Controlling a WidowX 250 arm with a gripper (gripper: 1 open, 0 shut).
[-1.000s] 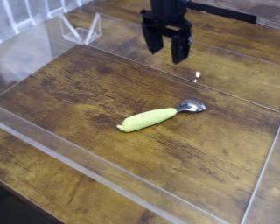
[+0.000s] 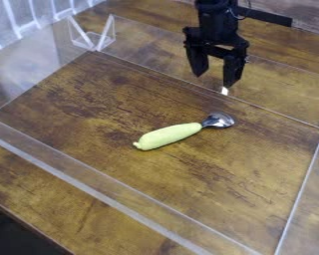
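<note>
A metal spoon with a thick pale green handle point(image 2: 167, 135) lies on the wooden floor of a clear-walled enclosure, with its bowl point(image 2: 218, 121) at the upper right end. My black gripper point(image 2: 215, 75) hangs near the top centre, above the far part of the enclosure and well behind the spoon. Its two fingers appear apart, with nothing seen between them.
The transparent walls point(image 2: 297, 194) of the enclosure surround the work area on the wooden table point(image 2: 83, 224). A small white glint of light is below the gripper. A white railing stands at the top left. The enclosure's middle is otherwise clear.
My gripper has shifted to the right and somewhat downward in the picture over the last second. The spoon has stayed in place.
</note>
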